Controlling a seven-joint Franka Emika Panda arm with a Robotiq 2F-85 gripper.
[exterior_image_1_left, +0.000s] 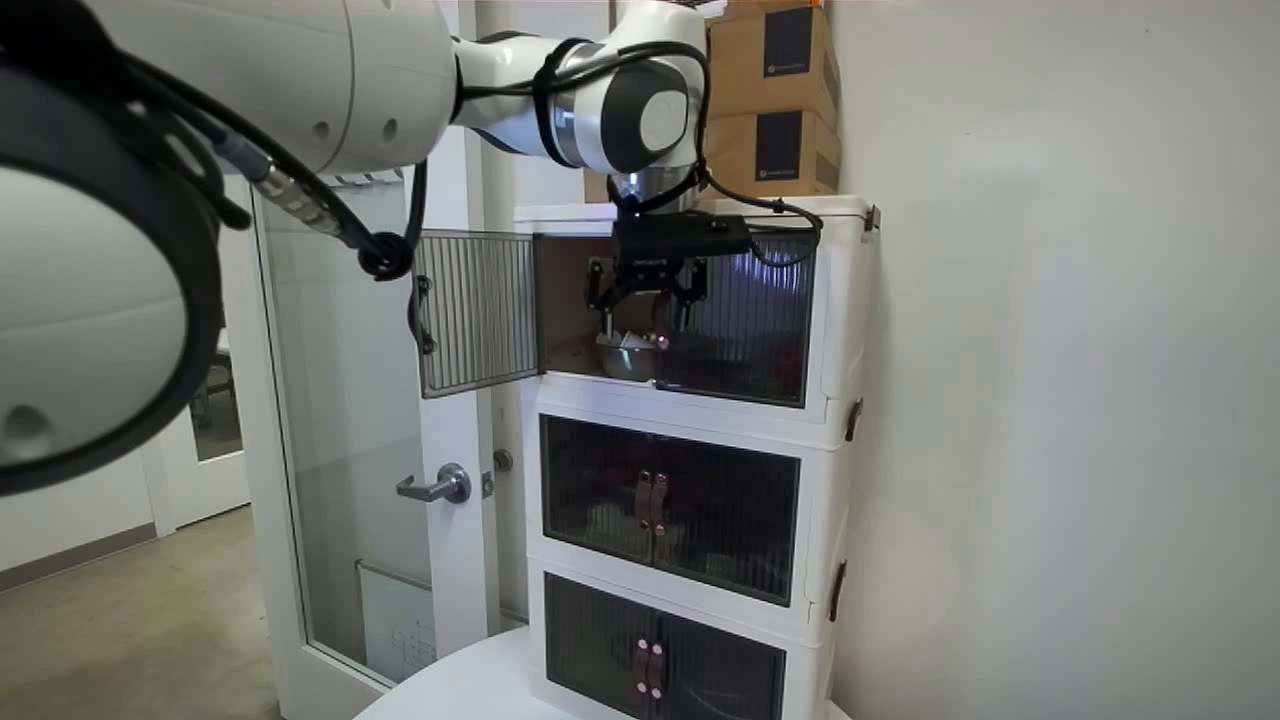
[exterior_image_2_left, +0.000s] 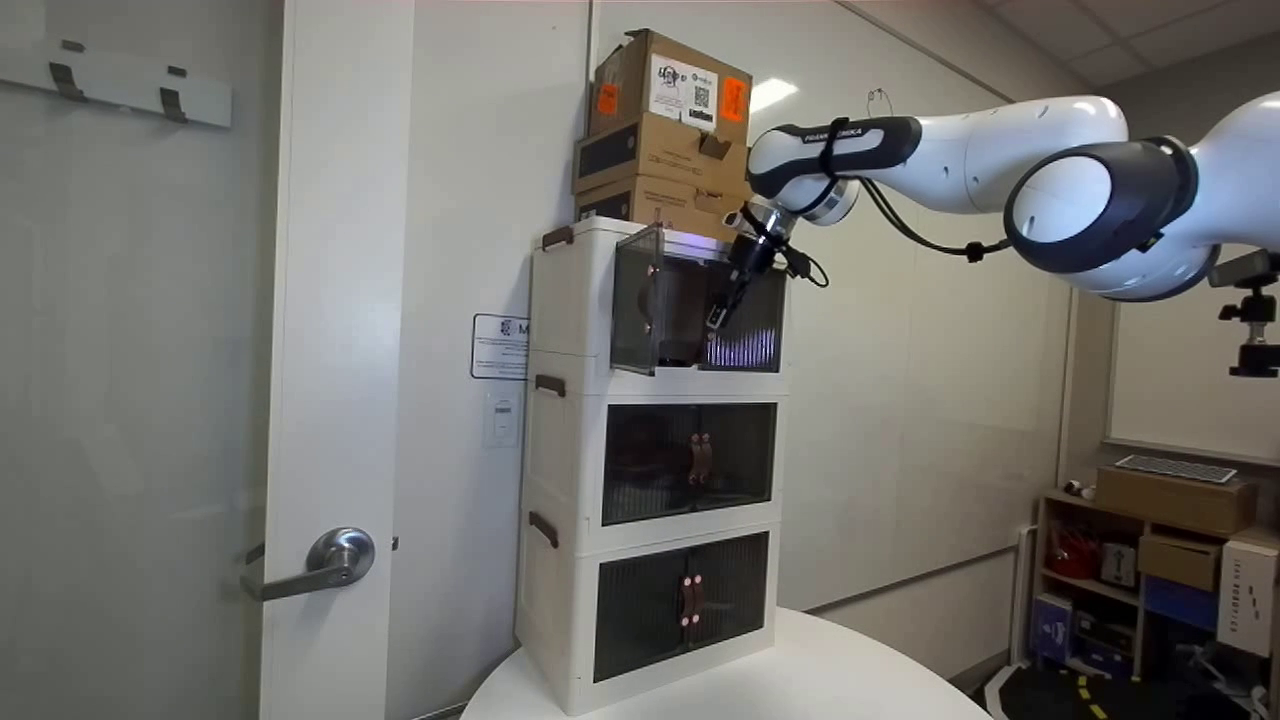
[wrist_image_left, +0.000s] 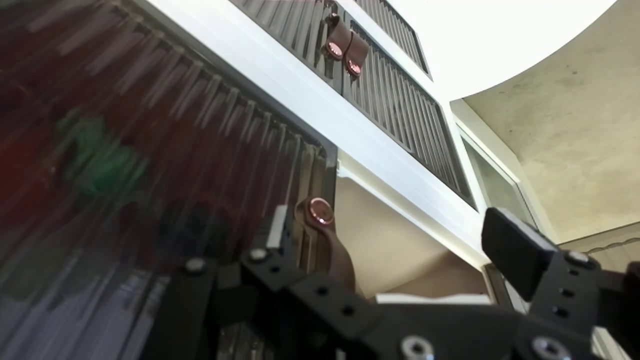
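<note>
My gripper (exterior_image_1_left: 645, 322) is open in front of the white cabinet's (exterior_image_1_left: 846, 324) top compartment, its fingers spread wide. The right door's brown strap handle shows between them in the wrist view. One finger (wrist_image_left: 277, 227) is close beside the brown strap handle (wrist_image_left: 337, 255) of the closed right door (exterior_image_1_left: 750, 324); whether they touch I cannot tell. The other finger (wrist_image_left: 510, 249) is over the open side. The left door (exterior_image_1_left: 480, 314) is swung outward. Inside the compartment sits a bowl (exterior_image_1_left: 627, 364) with pale contents, partly hidden. Red and green things show blurred through the right door's ribbed panel.
Two lower compartments have shut doors (exterior_image_1_left: 666, 504). The cabinet stands on a round white table (exterior_image_2_left: 828, 672). Cardboard boxes (exterior_image_2_left: 660, 144) are stacked on top. The glass room door (exterior_image_1_left: 348, 456) is behind the open left door. A wall is close at the right.
</note>
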